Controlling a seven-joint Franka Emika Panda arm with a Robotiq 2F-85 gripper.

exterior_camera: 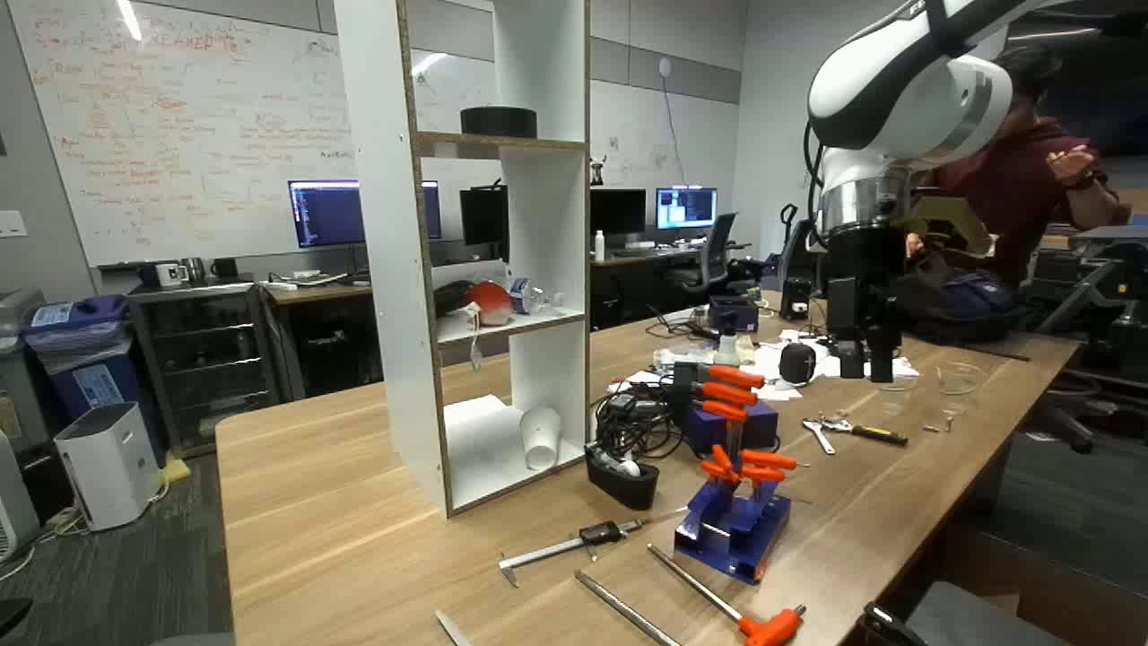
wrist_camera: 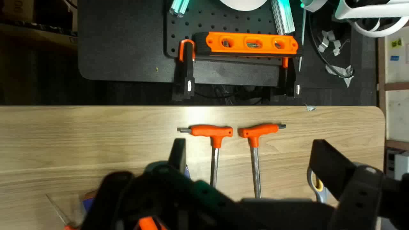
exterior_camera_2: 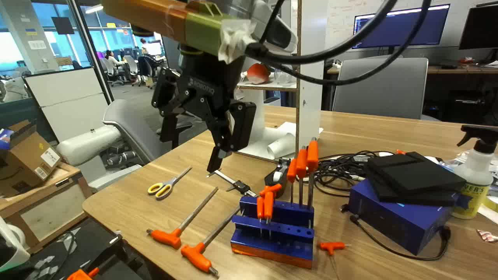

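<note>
My gripper (exterior_camera_2: 190, 151) hangs above the table with its fingers wide apart and nothing between them; the wrist view shows a finger (wrist_camera: 177, 155) on each side. Below in that view lie two orange T-handle hex keys, the left one (wrist_camera: 212, 131) and the right one (wrist_camera: 260, 130), side by side near the table edge. A blue holder (exterior_camera_2: 275, 240) stands to their right in exterior view 2, with several orange-handled keys (exterior_camera_2: 302, 161) upright in it. One small orange hex key (exterior_camera_2: 332, 246) rests on the table beyond the holder.
Yellow-handled scissors (exterior_camera_2: 163, 189) and a caliper (exterior_camera: 581, 540) lie on the table. A tall white shelf (exterior_camera: 393, 269) rises behind them. Tangled black cables (exterior_camera: 635, 423), a blue box (exterior_camera_2: 397, 212) and a spray bottle (exterior_camera_2: 471, 177) crowd the area past the holder.
</note>
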